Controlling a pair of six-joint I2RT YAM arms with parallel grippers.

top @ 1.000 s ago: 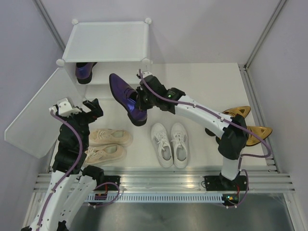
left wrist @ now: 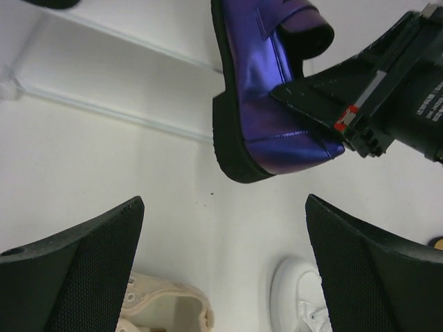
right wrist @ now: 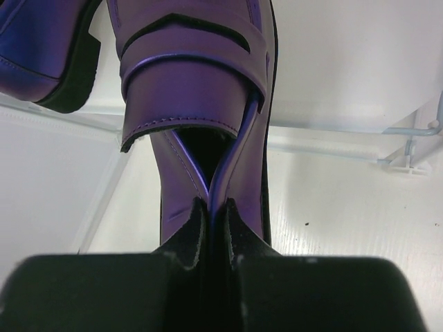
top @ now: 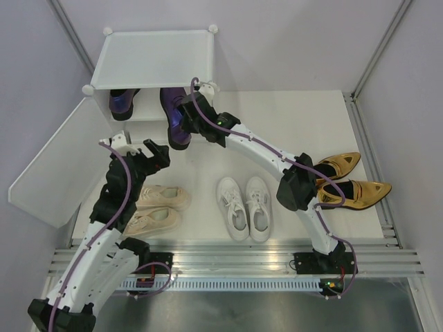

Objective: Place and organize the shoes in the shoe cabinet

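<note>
My right gripper is shut on the heel end of a purple shoe (top: 173, 111), whose toe reaches under the white cabinet's top (top: 152, 59) into the opening. A second purple shoe (top: 122, 104) sits inside at the left of that opening. In the left wrist view the held shoe (left wrist: 263, 111) hangs over the shelf edge. My left gripper (top: 149, 155) is open and empty, below and left of the held shoe. The cabinet door (top: 52, 166) stands open to the left.
Beige shoes (top: 152, 220) lie beside my left arm, white sneakers (top: 232, 207) at the centre front, gold loafers (top: 363, 194) at the right. The board's back right (top: 291, 117) is clear.
My right gripper has carried the purple shoe up and back to the cabinet opening. My left arm has moved right and slightly up.
</note>
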